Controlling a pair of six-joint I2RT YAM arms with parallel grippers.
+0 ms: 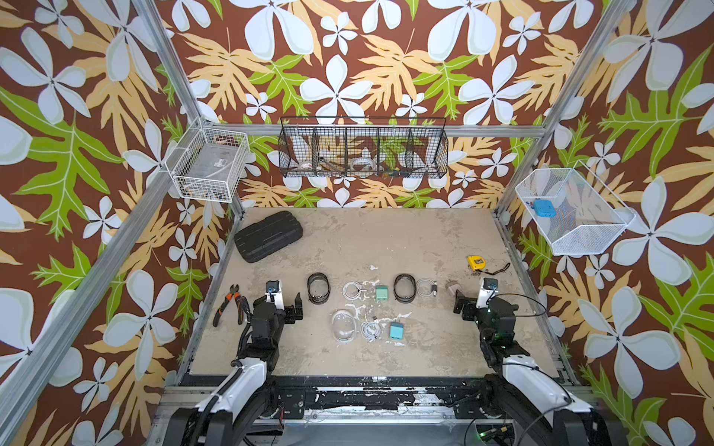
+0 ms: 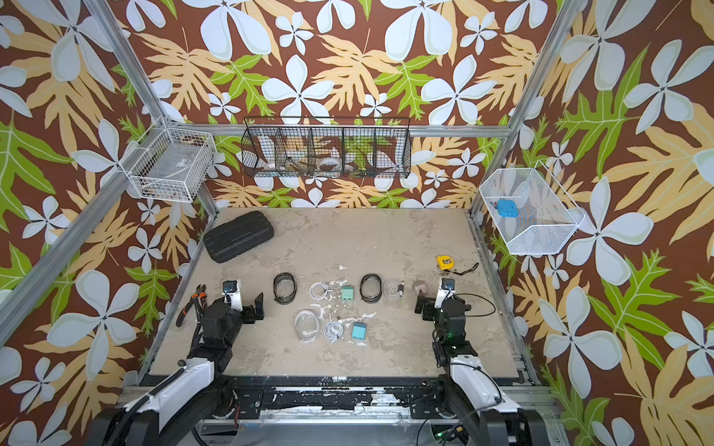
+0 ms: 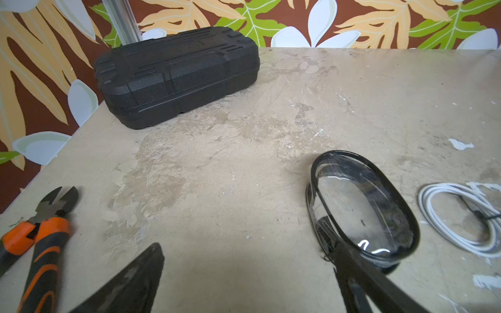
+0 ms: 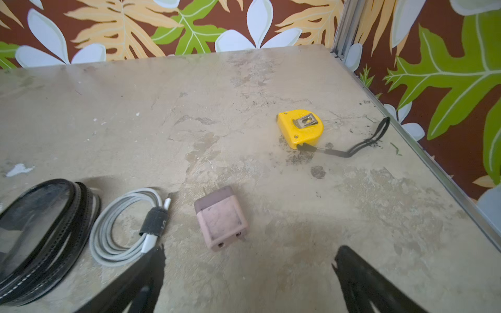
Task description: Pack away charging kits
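Note:
Two clear pouches with black rims lie on the table, the left pouch (image 3: 360, 208) and the right pouch (image 4: 31, 234). Between them in the top left view are a coiled white cable (image 1: 351, 290) and a green charger (image 1: 381, 293). Nearer the front lie a clear pouch with a white rim (image 1: 344, 313) and a coiled white cable (image 1: 370, 330), beside a teal charger (image 1: 396, 330). A grey coiled cable (image 4: 117, 227) and a pink charger (image 4: 221, 218) sit right of the right pouch. My left gripper is open left of its pouch; my right gripper is open near the pink charger. Both hold nothing.
A black case (image 1: 268, 236) lies back left, with orange-handled cutters (image 3: 49, 229) at the left edge. A yellow tape measure (image 4: 300, 127) is back right. Wall baskets hang around: white left (image 1: 211, 165), black divided (image 1: 363, 152), white right (image 1: 572, 215). The back middle is clear.

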